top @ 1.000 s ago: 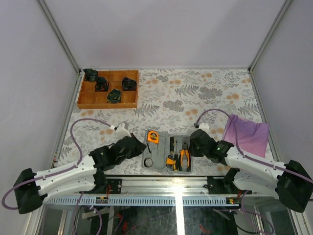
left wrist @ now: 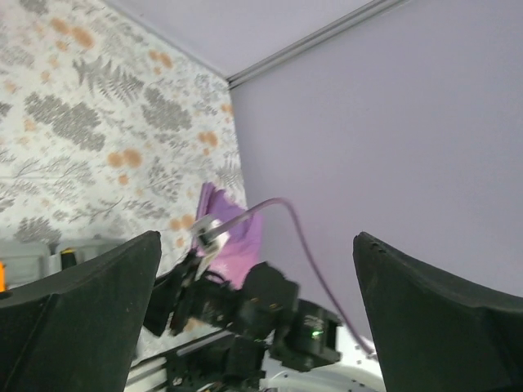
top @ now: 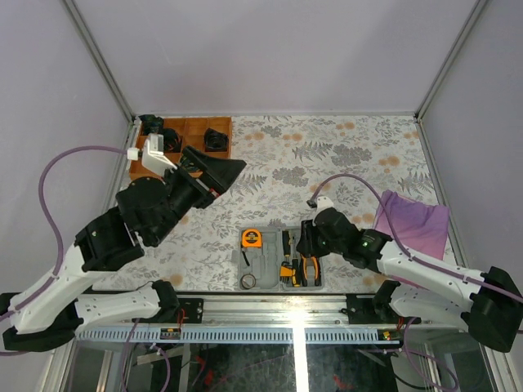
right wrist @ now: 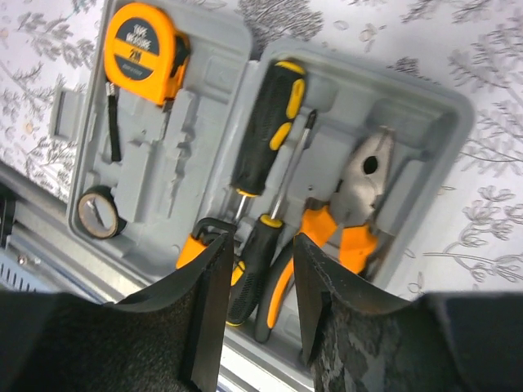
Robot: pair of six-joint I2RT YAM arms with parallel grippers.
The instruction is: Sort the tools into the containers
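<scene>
An open grey toolbox lies near the table's front. Its left half holds an orange tape measure and a black tape roll; the right holds screwdrivers, pliers and other orange-black tools. My right gripper is over the toolbox, its fingers part open with nothing seen held between them. My left gripper is raised high at the left, wide open and empty, in front of the wooden compartment box in the top view.
A purple cloth lies at the right edge. The table's back middle is clear. The raised left arm hides part of the wooden box.
My left arm has risen sharply toward the camera. My right gripper has moved slightly left over the toolbox. The toolbox's left half looks straighter than a second ago.
</scene>
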